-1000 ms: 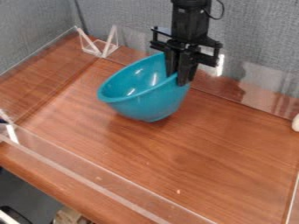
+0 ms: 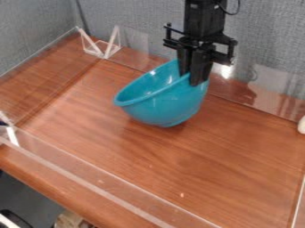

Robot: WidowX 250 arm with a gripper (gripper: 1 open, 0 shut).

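A teal bowl (image 2: 160,101) hangs tilted, its opening turned toward the upper left, over the middle-back of the wooden table (image 2: 179,178). My black gripper (image 2: 194,69) reaches down from above and is shut on the bowl's raised right rim. The fingertips are partly hidden at the rim.
A white wire rack (image 2: 100,46) stands at the back left. A small white object (image 2: 300,125) sits at the right edge. Grey padded walls line the back and left. The front and right of the table are otherwise clear.
Over the last second the bowl, held by my gripper, has shifted slightly to the right, with small changes in its height and tilt.
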